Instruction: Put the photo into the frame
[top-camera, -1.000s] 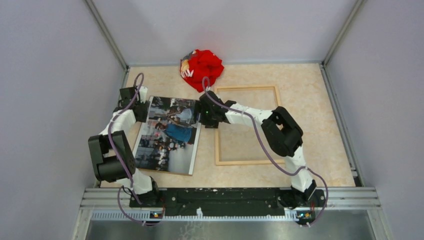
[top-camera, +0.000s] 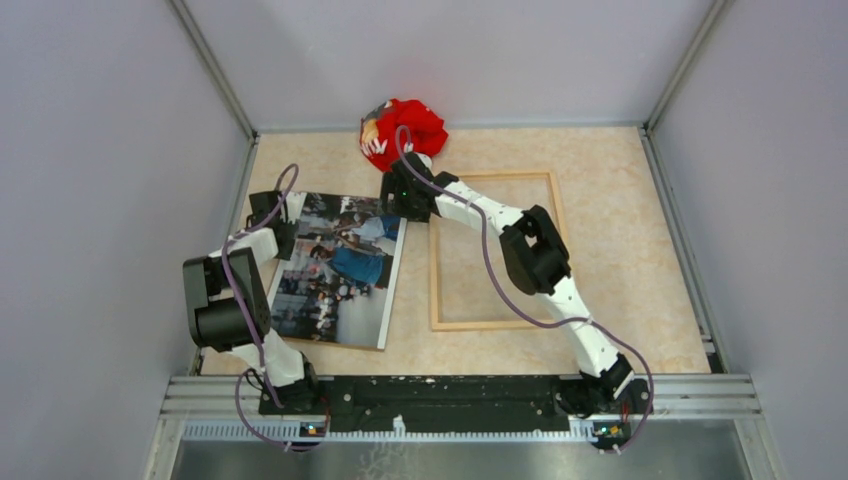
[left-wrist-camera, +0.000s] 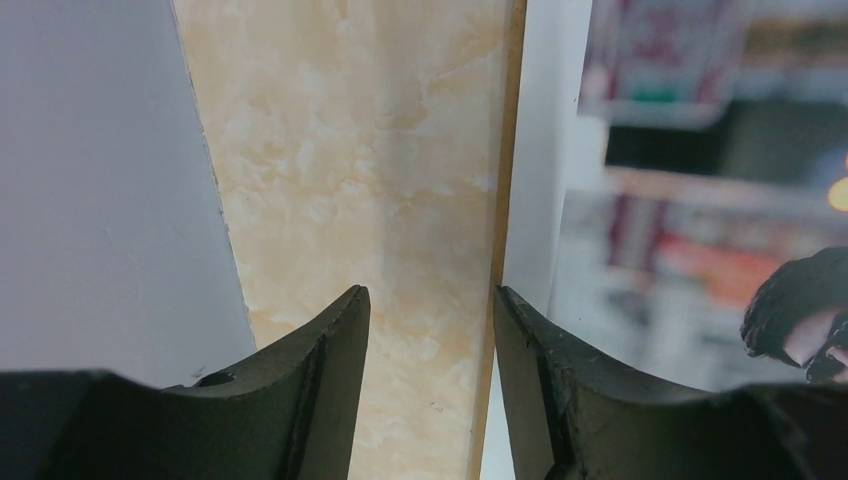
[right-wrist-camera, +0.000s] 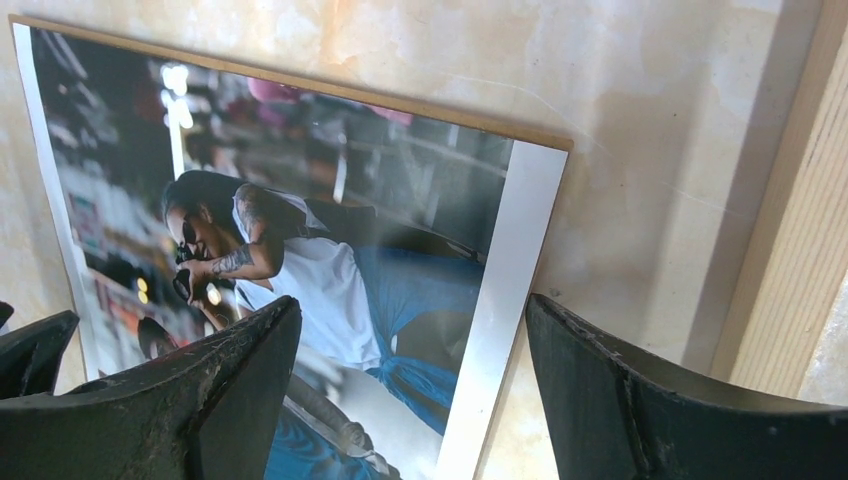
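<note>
The photo (top-camera: 335, 275), a board print with white side borders, lies on the table left of the wooden frame (top-camera: 494, 324). In the left wrist view my left gripper is part open at the photo's left edge, right finger against the edge, left finger over bare table. My right gripper is open over the photo's far right corner, one finger beside the white border, the other over the print. The frame, empty inside, is partly covered by the right arm in the top view; its side (right-wrist-camera: 775, 240) shows in the right wrist view.
A red cloth (top-camera: 405, 130) lies at the back middle against the wall. Bare table (top-camera: 640, 250) is free on the right. Walls stand close on the left and behind.
My right gripper has moved back and left to the photo's upper right corner. My left gripper has come slightly toward the front along the left edge. The photo looks unmoved.
</note>
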